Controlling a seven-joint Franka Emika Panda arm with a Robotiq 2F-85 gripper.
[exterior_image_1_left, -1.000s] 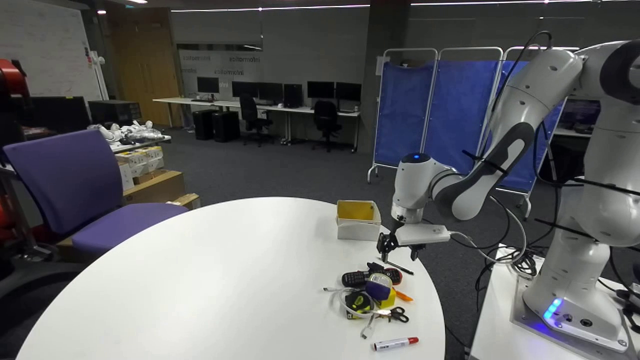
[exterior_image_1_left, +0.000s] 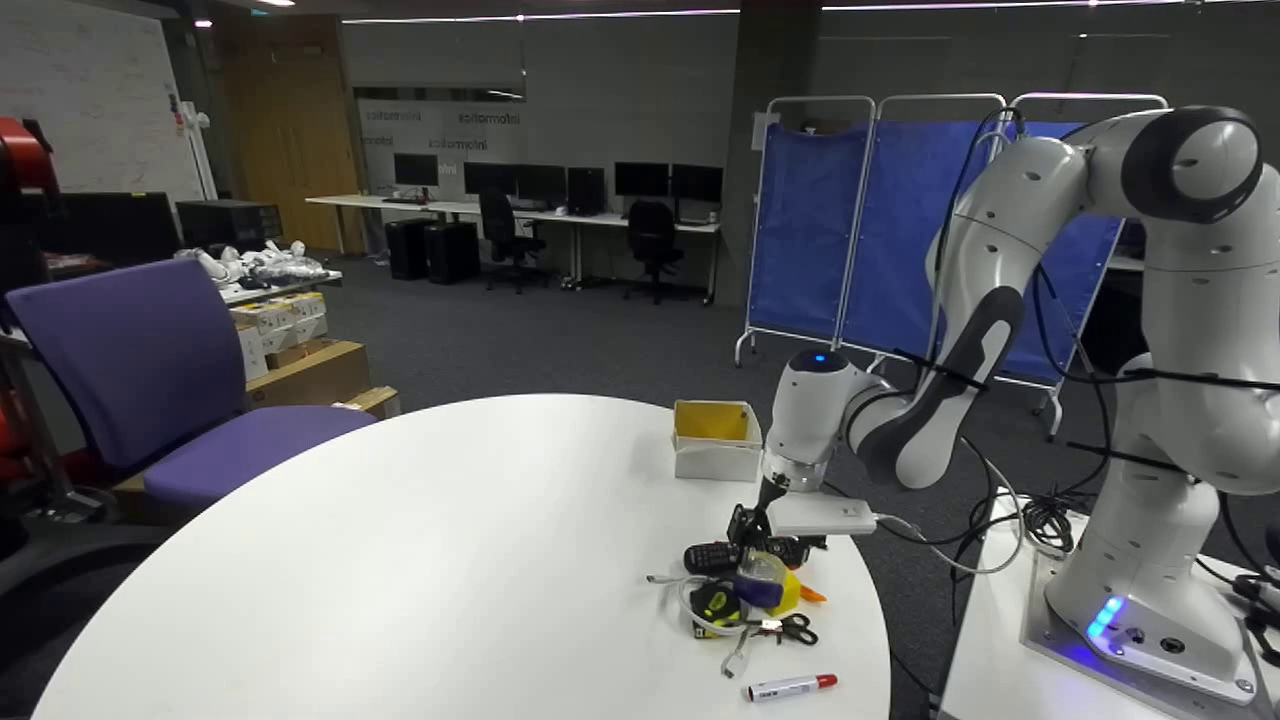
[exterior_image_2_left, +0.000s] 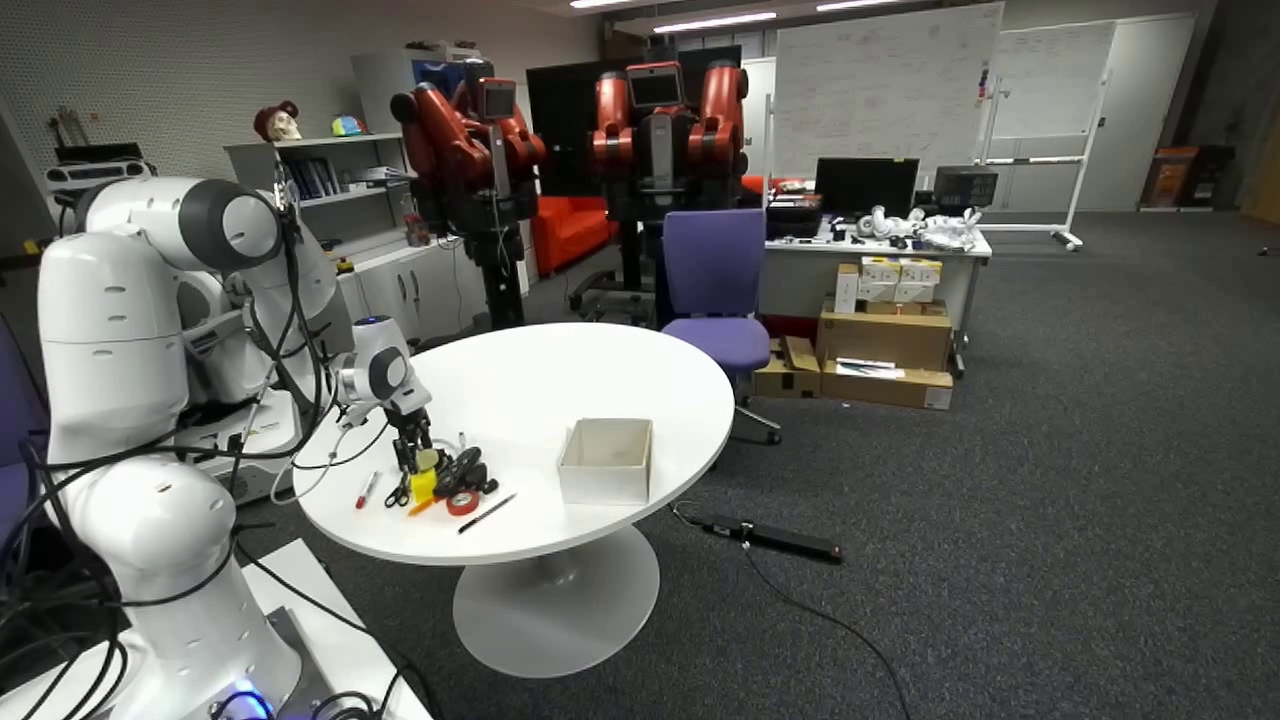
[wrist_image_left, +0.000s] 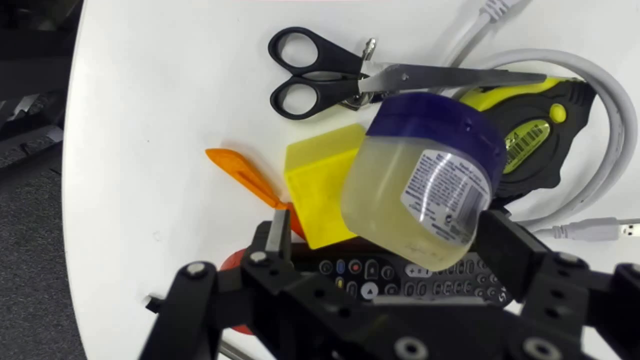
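Note:
My gripper is open in the wrist view, its two dark fingers spread on either side of the lower part of a clear jar with a purple lid (wrist_image_left: 399, 162). The jar lies tilted on the pile, its label facing the camera; whether a finger touches it I cannot tell. Left of the jar is a yellow block (wrist_image_left: 321, 198). A black remote (wrist_image_left: 372, 276) lies beneath the gripper, partly covered. In exterior view 1 the gripper (exterior_image_1_left: 768, 540) is low over the pile at the table's right side.
Around the jar lie scissors (wrist_image_left: 321, 72), a tape measure (wrist_image_left: 540, 138), a white cable (wrist_image_left: 624, 120) and an orange tool (wrist_image_left: 243, 174). A marker (exterior_image_1_left: 789, 688) lies apart near the edge. An open box (exterior_image_2_left: 606, 474) stands on the table (exterior_image_1_left: 396, 552), whose middle is clear.
The arm has come down and a little left in exterior view 1, bringing the gripper from above the table to the pile. The other objects look unmoved, but the jar and the yellow block have shifted slightly.

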